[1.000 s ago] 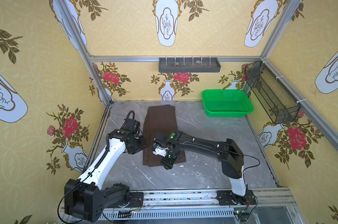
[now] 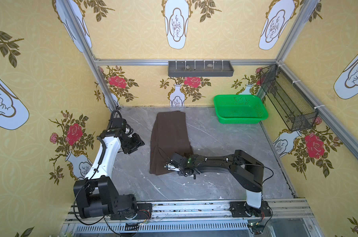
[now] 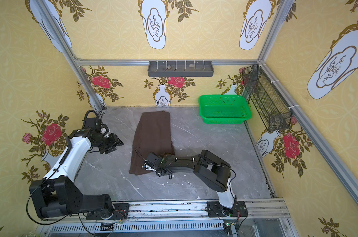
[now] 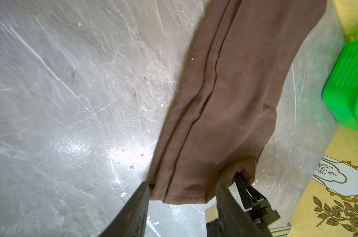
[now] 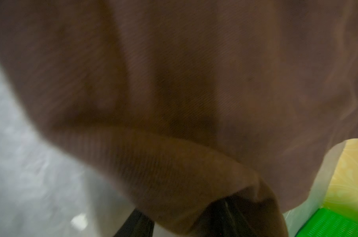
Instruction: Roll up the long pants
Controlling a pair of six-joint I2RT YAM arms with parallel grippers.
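Observation:
The brown long pants (image 2: pixel 171 130) lie folded lengthwise in a long strip on the grey table, running from the back toward the front. Left of them, my left gripper (image 2: pixel 136 144) is held above bare table, open and empty. My right gripper is low at the near right corner of the pants. In the right wrist view its fingers (image 5: pixel 137 227) are apart, and the cloth's near edge bulges up between and over them. The left wrist view shows that corner lifted in a curl beside the right fingers (image 4: pixel 246 191). Part of the near hem is hidden by the right arm.
A green basket (image 2: pixel 240 110) stands at the back right. A wire rack (image 2: pixel 289 98) hangs on the right wall and a grey tray (image 2: pixel 200 71) on the back wall. Bare table lies on both sides of the pants.
My left gripper has moved back and left, away from the pants. The right gripper has come down to the near edge and turned inward, and the near right corner is now curled up.

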